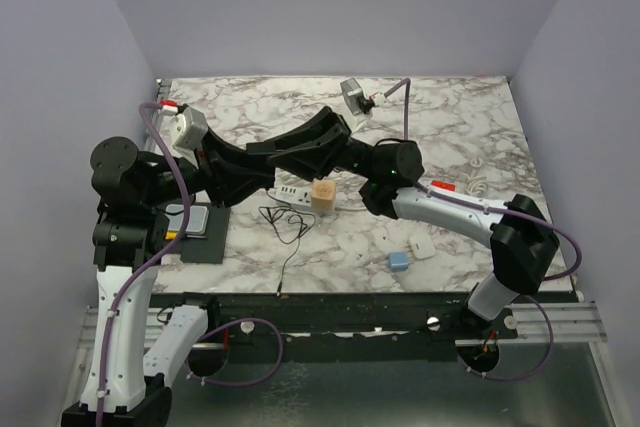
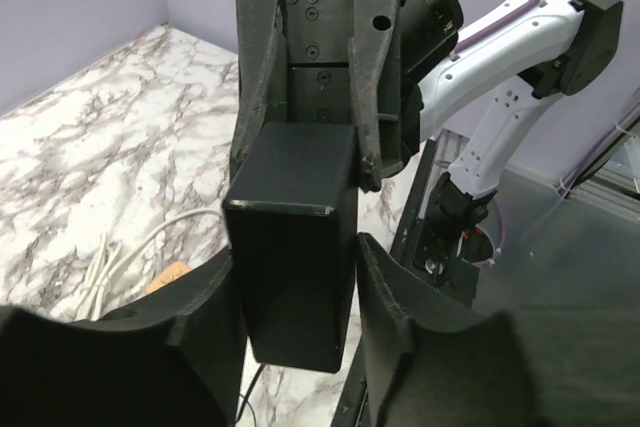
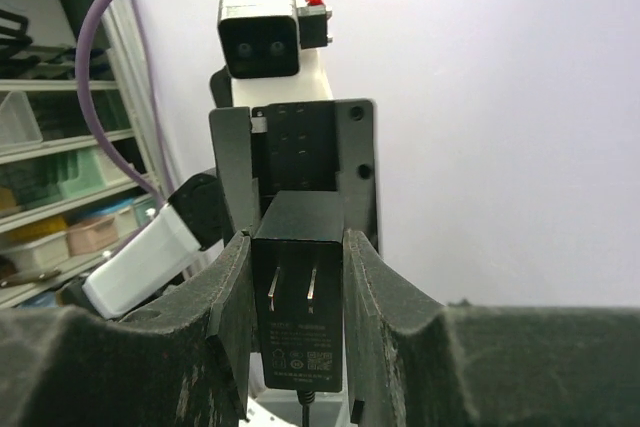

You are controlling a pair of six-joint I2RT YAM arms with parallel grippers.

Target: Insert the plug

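A black plug adapter [image 3: 298,327] with two prongs and a cable is held in mid-air between my grippers. In the left wrist view its body [image 2: 290,267] sits between the fingertips of my left gripper, with my right gripper's fingers [image 2: 365,97] either side of its far part. In the right wrist view, the fingers of my right gripper flank it closely, with the other gripper behind it. Whether each gripper grips it firmly is unclear. A white power strip [image 1: 292,193] lies on the table below.
On the marble table [image 1: 440,117] are a wooden block [image 1: 323,197], a blue block [image 1: 398,260], white and loose dark cables, and a dark grey pad [image 1: 205,247] at the left. The back of the table is fairly clear.
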